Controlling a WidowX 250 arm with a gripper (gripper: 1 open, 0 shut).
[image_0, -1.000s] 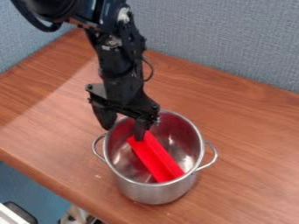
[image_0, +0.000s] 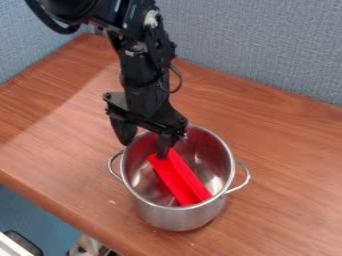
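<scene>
A steel pot (image_0: 214, 208) with two side handles sits on the wooden table. Inside it lies a long red object (image_0: 183, 182), slanting from the back left toward the front right. The black gripper (image_0: 144, 140) hangs over the pot's back left rim, one finger by the red object's upper end, the other near the rim on the left. Its fingers look parted; whether it touches the red object is unclear.
The wooden table (image_0: 274, 140) is clear to the right and left. A grey textured wall stands behind. The table's edge runs along the lower left, with blue floor and some indistinct items beyond it.
The gripper has shifted very slightly; the pot and red object look unchanged.
</scene>
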